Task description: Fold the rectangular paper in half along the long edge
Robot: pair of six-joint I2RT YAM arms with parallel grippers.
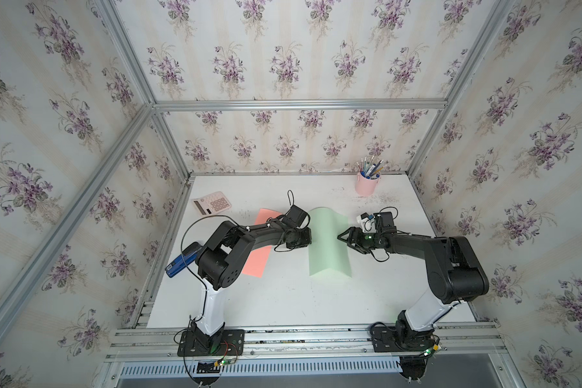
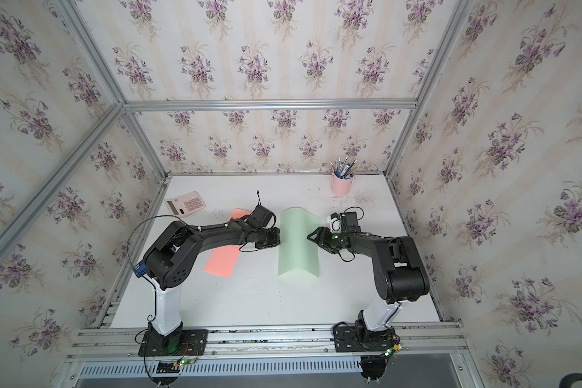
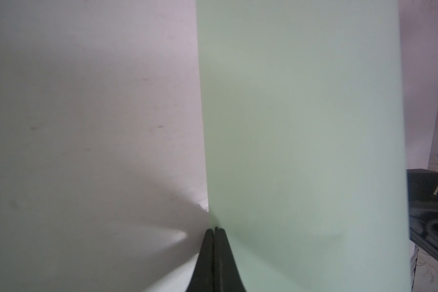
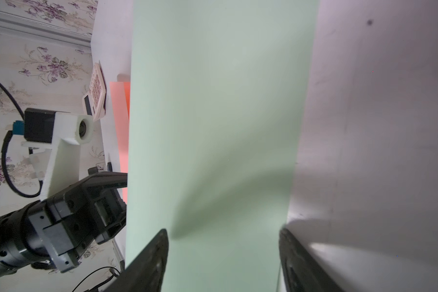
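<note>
The green rectangular paper [image 1: 329, 239] bulges upward into an arch between my two grippers, its long edges running front to back. In the left wrist view, my left gripper is shut at the paper's left edge. Its tips meet the edge, and whether they grip or only press it cannot be told. My right gripper is open over the paper's right part. One of its fingers [image 4: 153, 258] overlaps the green surface, while the other stands at the right edge. The paper's underside is hidden.
A coral paper [image 1: 257, 257] lies under the left arm. At the back left sits a pink calculator [image 1: 212, 203], with a blue object [image 1: 183, 259] in front of it. A pink cup of brushes [image 1: 366, 185] stands at the back right. The front table [image 1: 304, 300] is clear.
</note>
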